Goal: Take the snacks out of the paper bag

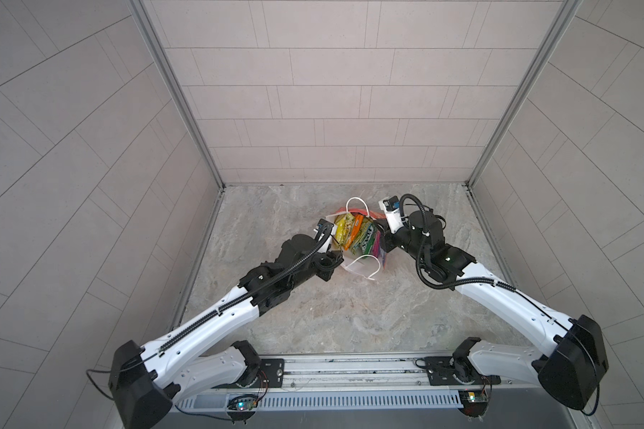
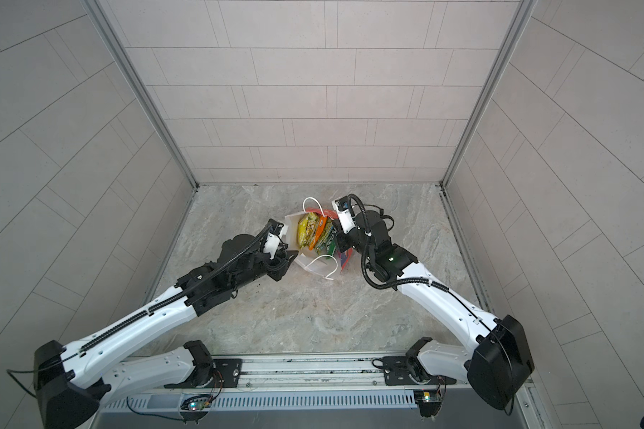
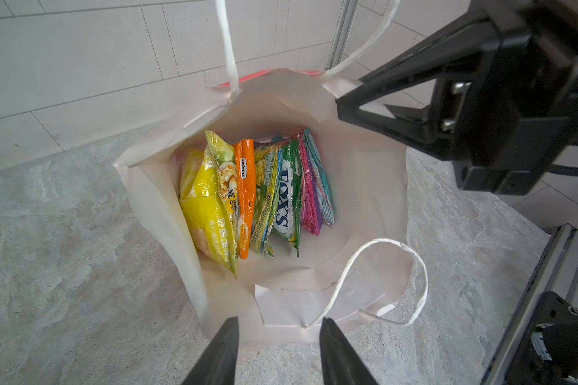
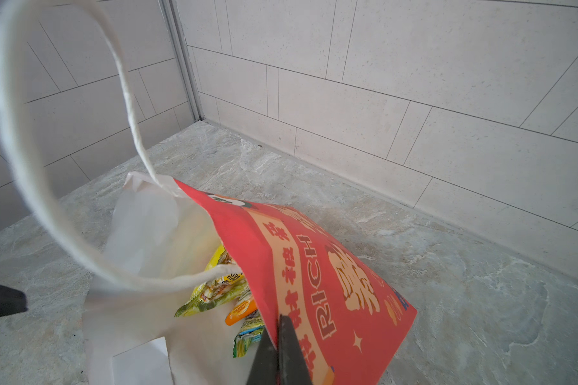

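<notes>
The paper bag (image 3: 154, 192), red outside with white rope handles, stands open, packed with snack packets: yellow (image 3: 205, 224), orange (image 3: 244, 199), green (image 3: 289, 192), pink and blue. My right gripper is shut at the bag's upper edge, which runs between its fingers in the right wrist view. My left gripper is open at the bag's left side, left of the front handle, with no snack between its fingers.
The grey marble floor (image 1: 250, 214) is clear around the bag. Tiled walls close off the back and both sides, and a metal rail (image 1: 350, 364) runs along the front.
</notes>
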